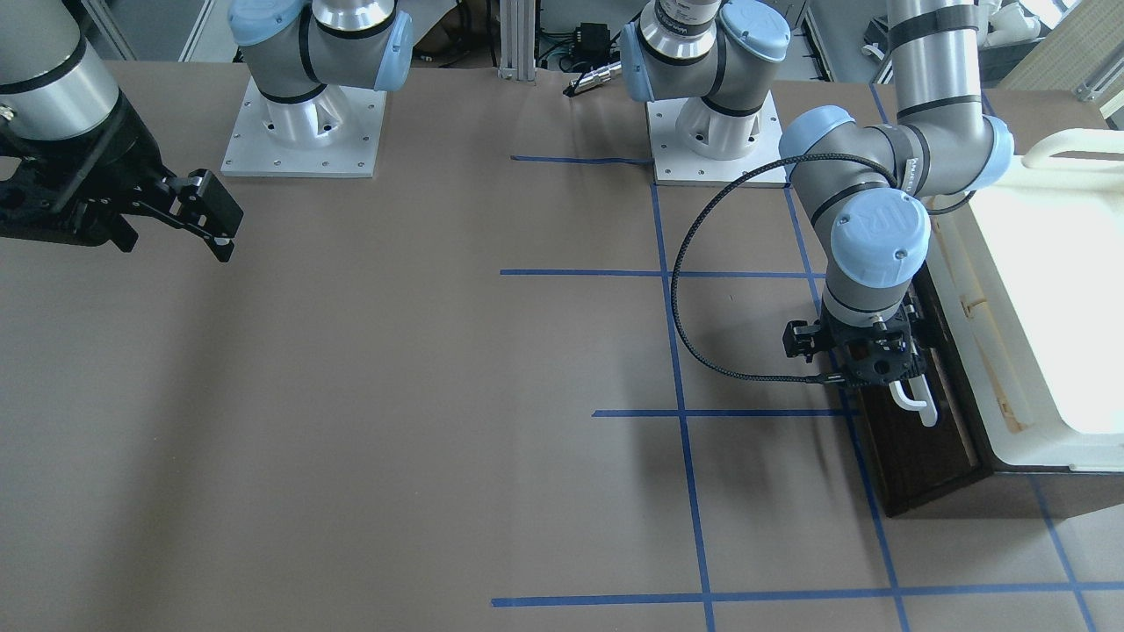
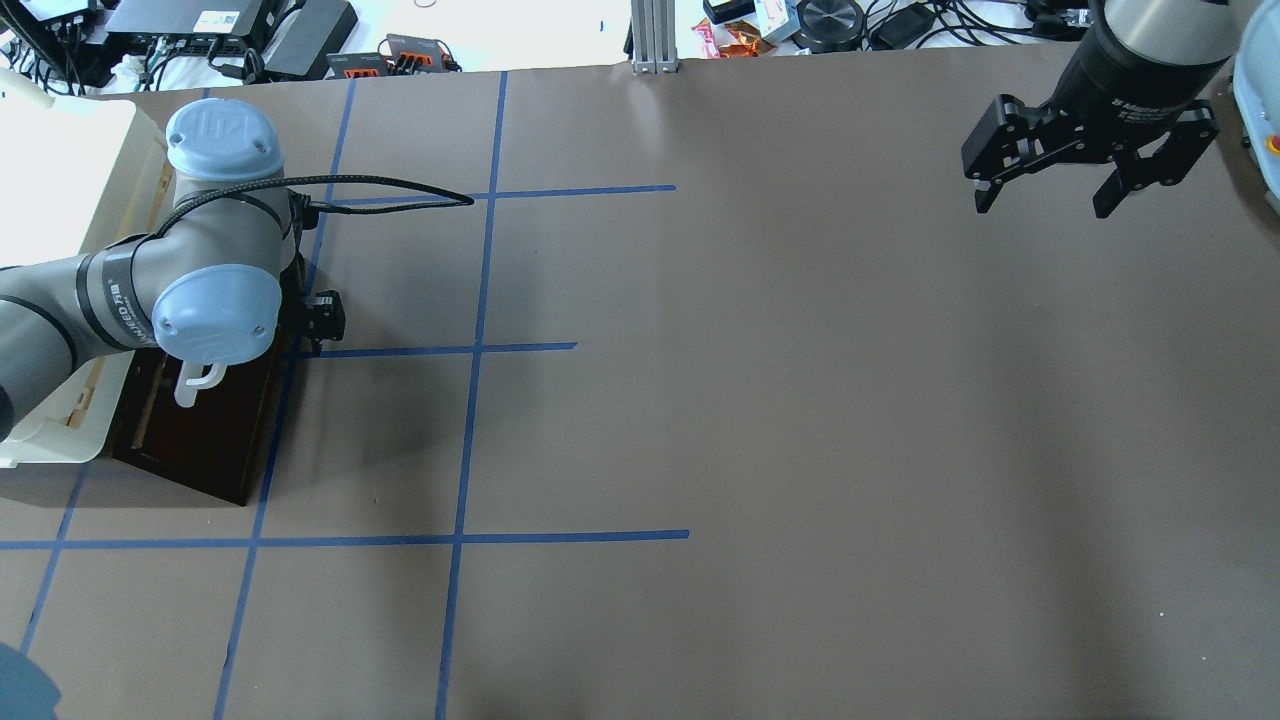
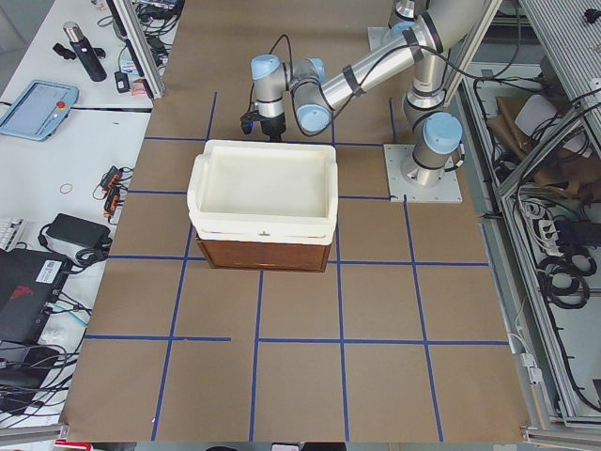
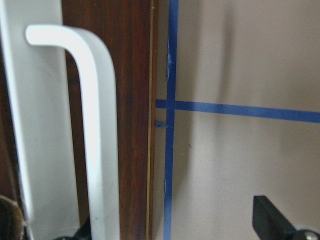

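Observation:
A white handle [image 4: 100,130] on a dark wooden drawer front [image 4: 132,150] fills the left of the wrist view; it also shows below the gripper [image 1: 859,337] in the front view. The box carries a white tray [image 3: 263,183] on top. The gripper is at the handle's side of the box. In the wrist view one black fingertip [image 4: 267,217] is at lower right, another dark part is low behind the handle. Whether the fingers are shut on the handle cannot be told.
Bare table with blue tape lines [image 1: 685,442] lies beside the box. Another arm's black end [image 2: 1080,144] stands apart, and more arm bases [image 1: 716,147] stand at the back. A looped black cable hangs from the working arm.

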